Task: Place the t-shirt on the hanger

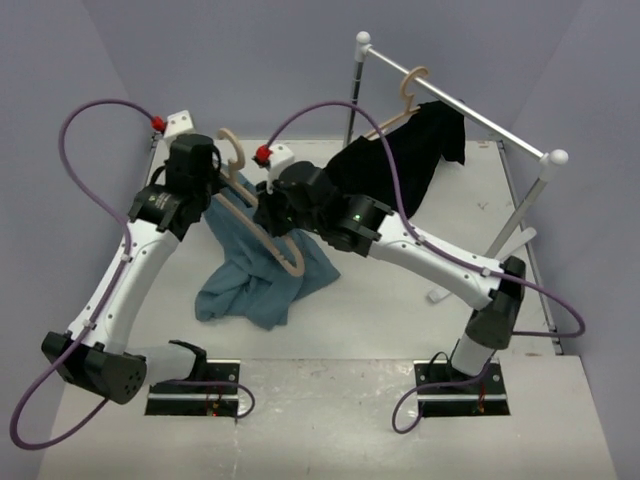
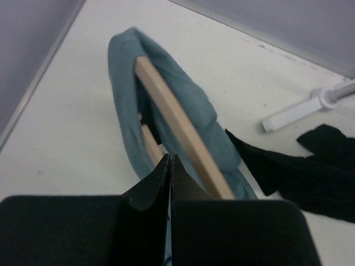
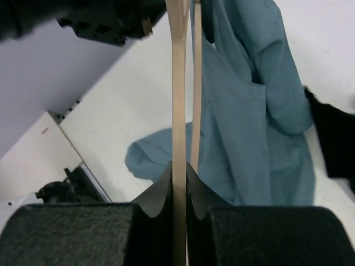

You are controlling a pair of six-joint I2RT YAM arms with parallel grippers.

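Note:
In the top view, the blue-grey t-shirt [image 1: 245, 275] lies spread on the table, its upper part drawn up towards my left gripper [image 1: 220, 183]. That gripper's fingers are together, with cloth running up to them; the pinch itself is mostly hidden. The right gripper is shut on a bar of the wooden hanger [image 3: 178, 100]. Both hanger bars stretch over the shirt, and the hook [image 1: 232, 145] points up. Seen from the left wrist, shirt cloth [image 2: 125, 61] wraps around the far end of the hanger [image 2: 172, 113].
A white rack [image 1: 460, 105] stands at the back right, with a black garment [image 1: 430, 145] hanging from it on another hanger. The two grippers are close together. Bare table [image 1: 370, 310] shows to the right of the shirt.

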